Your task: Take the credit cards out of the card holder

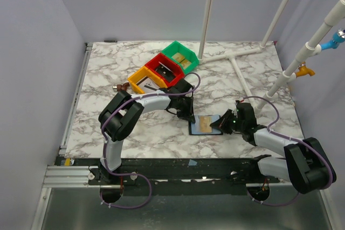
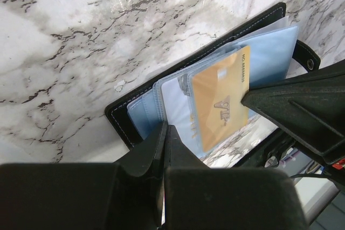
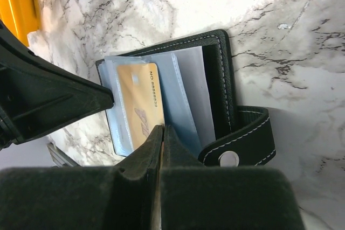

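The open card holder (image 1: pixel 198 131) lies on the marble table, a black cover with clear bluish sleeves. A gold card (image 2: pixel 221 100) shows in the left wrist view, and a white card (image 2: pixel 177 109) lies beside it. In the right wrist view the gold card (image 3: pixel 141 96) reaches up to the fingertips of my right gripper, which is shut at the card's edge. Whether the card is pinched between those fingers is hard to see. My left gripper is shut at the sleeves' other end, by the white card; any thin sleeve edge in it is hidden.
Orange, red (image 1: pixel 164 70) and green (image 1: pixel 180 56) bins stand behind the holder, with some items inside. White pipes (image 1: pixel 242 76) stand at the back right. A strap with a snap (image 3: pixel 228 158) sticks out from the holder. The table's left front (image 1: pixel 86 133) is bare.
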